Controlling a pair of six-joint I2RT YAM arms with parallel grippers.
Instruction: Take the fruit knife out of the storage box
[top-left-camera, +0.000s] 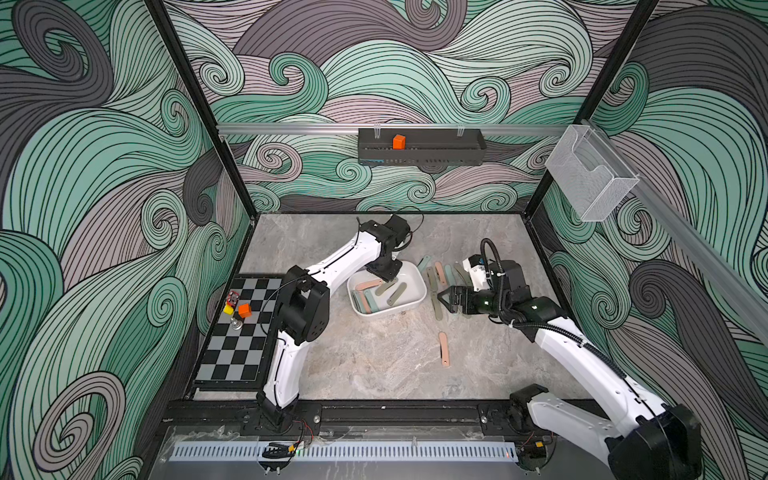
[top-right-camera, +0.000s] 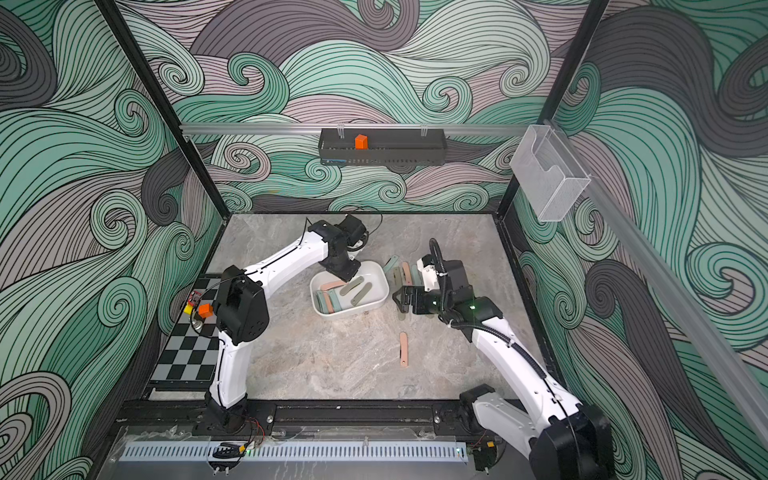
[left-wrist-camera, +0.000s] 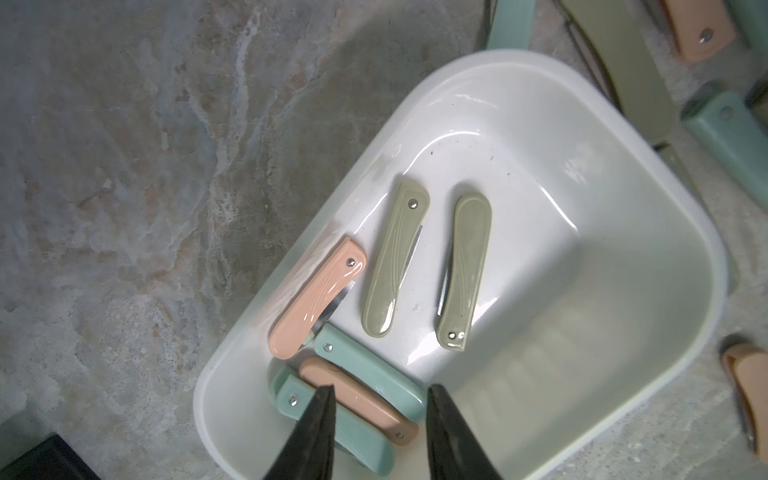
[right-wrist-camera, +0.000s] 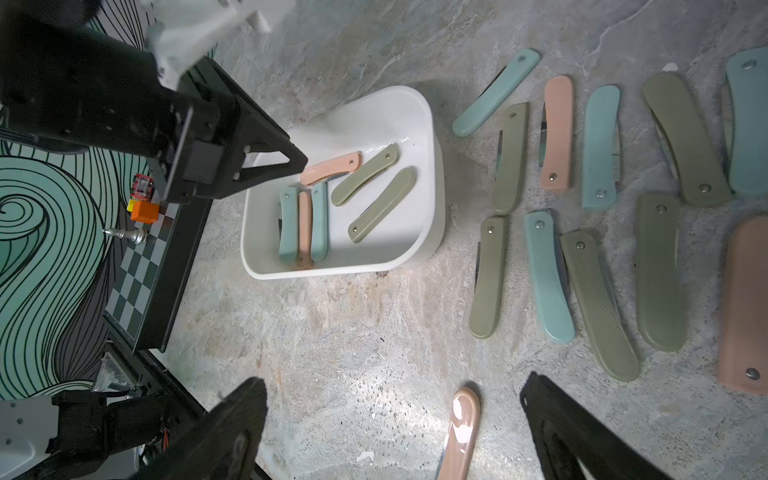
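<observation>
The white storage box (top-left-camera: 414, 305) holds several folded fruit knives. Two of them are olive: the two olive knives lie side by side near the middle. At one end are a pink knife (left-wrist-camera: 318, 300), a teal knife (left-wrist-camera: 369, 370) and, partly overlapping, another pink knife (left-wrist-camera: 352, 396) and teal knife (left-wrist-camera: 340, 424). My left gripper hovers above the box, its fingers apart and nothing held between them. Right of the box, over the table, my right gripper is open and empty.
Rows of folded knives lie right of the box, among them an olive knife (right-wrist-camera: 488, 276) and a teal knife (right-wrist-camera: 549, 276). A single pink knife (top-left-camera: 444, 349) sits in front. A chessboard (top-left-camera: 232, 352) occupies the left side. The front middle of the table is mostly clear.
</observation>
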